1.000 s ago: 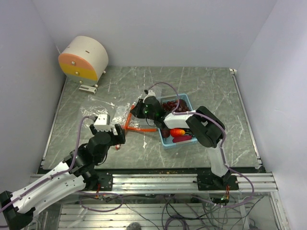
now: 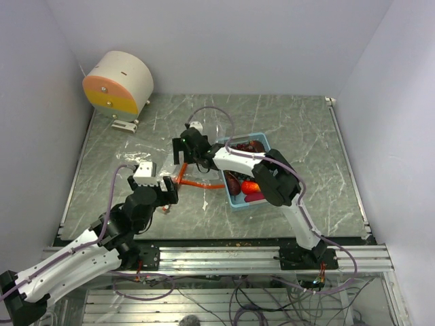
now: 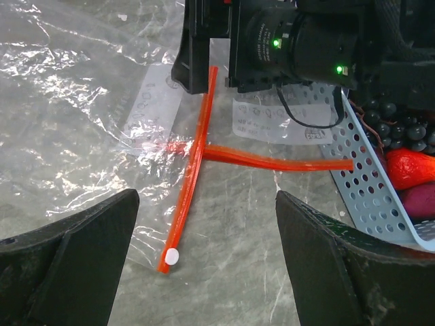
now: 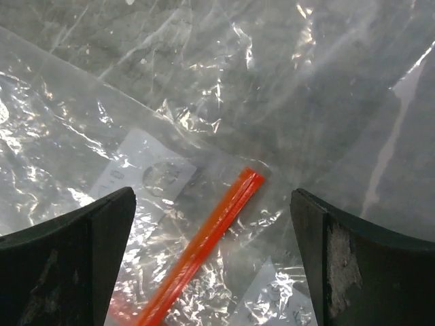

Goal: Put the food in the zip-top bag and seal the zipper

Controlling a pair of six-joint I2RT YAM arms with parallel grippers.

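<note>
Two clear plastic bags lie flat on the grey marbled table. A long red zipper (image 3: 185,204) edges the left bag (image 3: 64,122), with a white slider (image 3: 172,256) at its near end. Another red-orange zipper (image 3: 272,161) runs sideways from it to the blue basket (image 3: 370,176). My right gripper (image 2: 179,151) hangs open over the zipper's far end; its wrist view shows that red end (image 4: 234,200) between the spread fingers, untouched as far as I can tell. My left gripper (image 2: 167,191) stands open near the zipper's front part, holding nothing.
Toy food fills the basket at centre right: dark grapes (image 3: 401,125), a red-orange pepper (image 2: 249,188) and a dark red piece (image 2: 255,197). The right forearm covers part of it. At the back left stands a cream drum-shaped box (image 2: 119,81). Table right of the basket is clear.
My right gripper has shifted back and left from beside the basket, and its fingers have spread wide. The left arm stands about where it was; bags and basket look nearly unchanged.
</note>
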